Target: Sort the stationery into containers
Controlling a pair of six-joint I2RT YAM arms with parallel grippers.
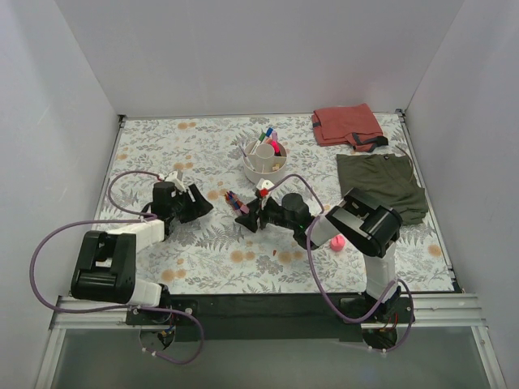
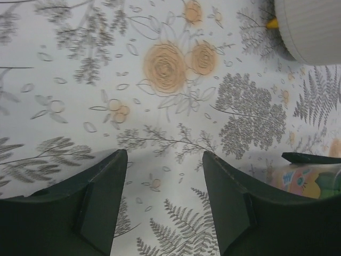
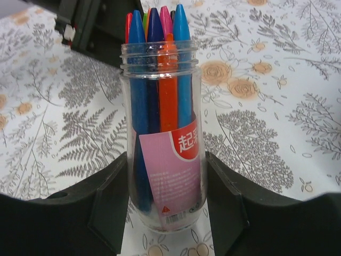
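A clear glass jar [image 3: 169,176] with a pink and red label, full of coloured pens [image 3: 160,32], stands between the fingers of my right gripper. Both fingers touch the jar's sides, and the jar leans in the top view, pens toward the upper left. To its left is my left gripper, fingers apart with only patterned table between them. The jar's pink label [image 2: 298,178] enters the left wrist view at the lower right. At the back middle stands a white round container [image 1: 256,172] with a white cup [image 1: 264,156] and several markers [image 1: 266,134] in it.
A red pouch [image 1: 347,126] lies at the back right, with a dark green pouch [image 1: 381,186] in front of it. A pink round object [image 1: 337,243] rests near the right forearm. The table's back left and front middle are clear.
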